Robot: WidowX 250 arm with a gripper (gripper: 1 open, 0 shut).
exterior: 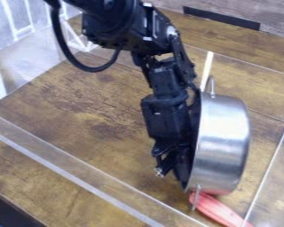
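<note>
A stainless steel pot (225, 142) is tipped on its side at the right, its opening turned toward the black arm. My gripper (170, 164) is at the pot's left side, low by its rim; its fingertips are partly hidden and I cannot see clearly whether anything is between them. A red object (218, 211) lies under and in front of the pot at the lower right.
The wooden work surface (74, 124) is mostly clear on the left. Transparent edges or walls border it at the front left and right. A dark object sits at the lower left corner.
</note>
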